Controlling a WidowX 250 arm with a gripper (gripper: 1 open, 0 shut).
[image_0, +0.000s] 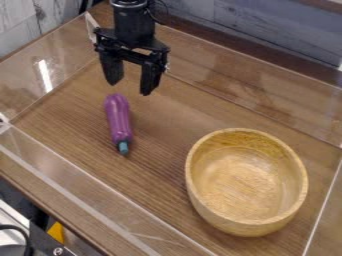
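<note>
My black gripper (130, 66) hangs in the upper left of the camera view, open, above and behind a purple elongated object (118, 124) with a teal tip, apart from it. The purple object lies on the wooden surface. A large pale yellow bowl (246, 182) stands at the lower right.
The wooden table (201, 90) is clear through the middle. Its raised edges run along the back and the left. Cables and a small yellow piece show at the lower left corner.
</note>
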